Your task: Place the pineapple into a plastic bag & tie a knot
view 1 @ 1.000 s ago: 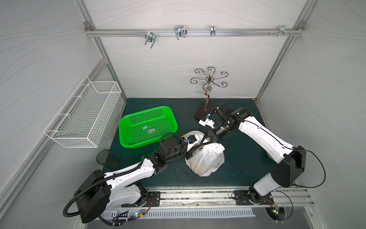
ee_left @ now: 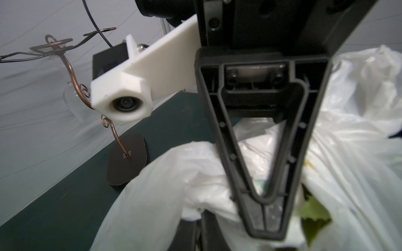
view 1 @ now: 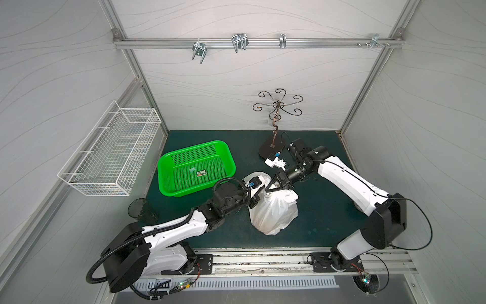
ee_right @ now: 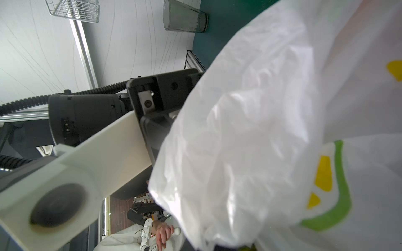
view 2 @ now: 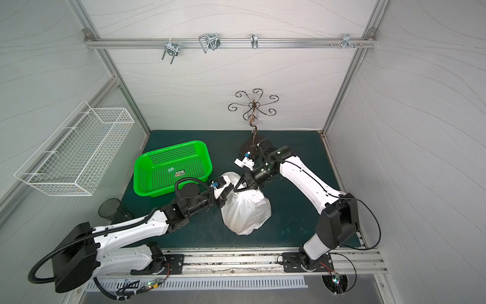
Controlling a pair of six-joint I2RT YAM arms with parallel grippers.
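A white plastic bag (view 1: pixel 273 215) stands bulging at the table's front middle, its top crumpled between my two grippers. Green pineapple leaf (ee_left: pixel 316 213) shows through a gap in the plastic in the left wrist view; the fruit's body is hidden. At the bag's top left, my left gripper has its dark fingers a narrow gap apart, with plastic around them. From the right, my right gripper is shut and side-on, its tip against the bag's top. Plastic hides its fingertips in the right wrist view, so whether a fold is pinched there cannot be told.
A green basket (view 1: pixel 167 188) sits at the back left. Behind the bag is a curled metal stand (view 1: pixel 275 134) on a dark base. A dark glass (view 1: pixel 142 211) is at the left edge. Table is clear to the right.
My left arm has shifted slightly to the right, and the bag's left side has moved a little with it. My right arm has barely moved. The dark fingers that spanned the bag's top show less now.
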